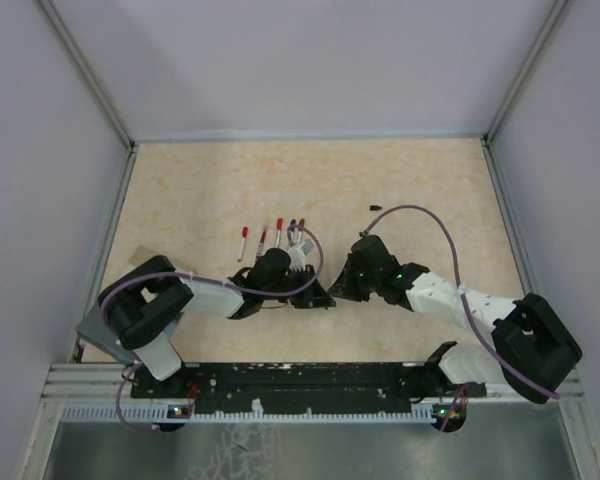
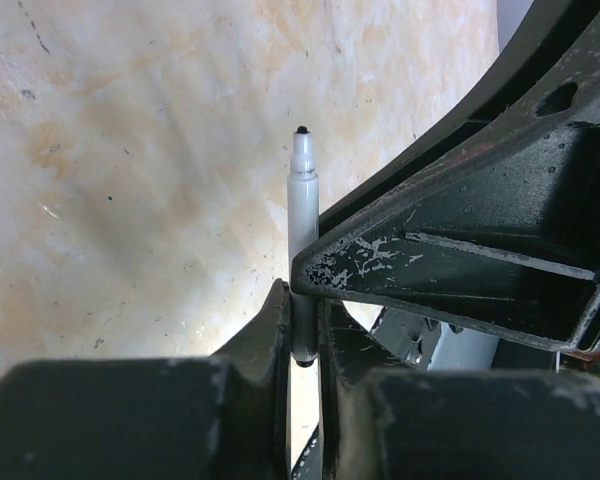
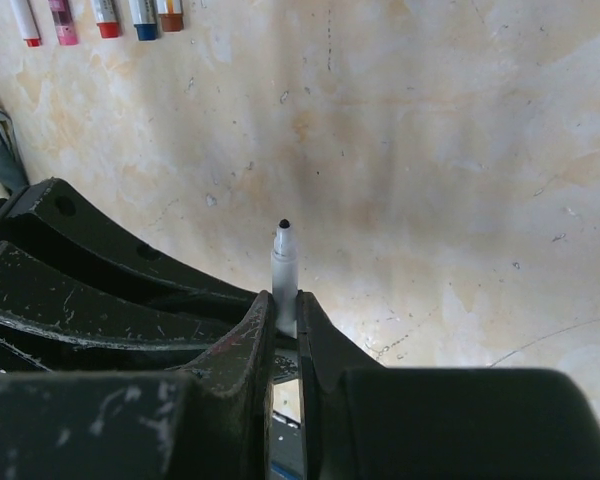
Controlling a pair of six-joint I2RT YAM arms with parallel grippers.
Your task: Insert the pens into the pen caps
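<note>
Near the middle front of the table, my left gripper [image 1: 318, 292] and right gripper [image 1: 338, 288] meet. A white pen [image 2: 303, 200] with a dark tip stands between them in the left wrist view; the left fingers close around its lower part, though whether they grip it is unclear. The right gripper's dark fingers hold the pen from the side. In the right wrist view the same pen [image 3: 284, 260] rises from between the right gripper's shut fingertips, tip toward the camera's top, with the left gripper beside it.
Several pens and markers [image 1: 278, 230] lie in a row behind the grippers, mostly red-capped, with blue and brown ones. A small dark object [image 1: 375, 208] lies at the back right. A beige and grey item [image 1: 150, 258] lies at the left. The back of the table is otherwise clear.
</note>
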